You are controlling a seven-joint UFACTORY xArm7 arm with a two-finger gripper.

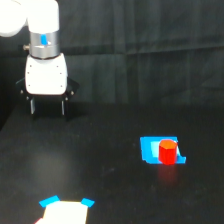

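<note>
My gripper (48, 108) hangs at the upper left, well above and away from everything on the table. Its two dark fingers stand apart, so it is open, and nothing shows between them. To the right, a small red cylinder-like object (168, 152) stands at the right side of a white patch edged with blue tape (148, 138). Its base is too small to make out exactly.
At the bottom edge lies a white patch (65, 213) with blue tape (88, 202) at its corners, partly cut off by the frame. The dark table (85, 155) between is bare. A black curtain (130, 55) closes off the back.
</note>
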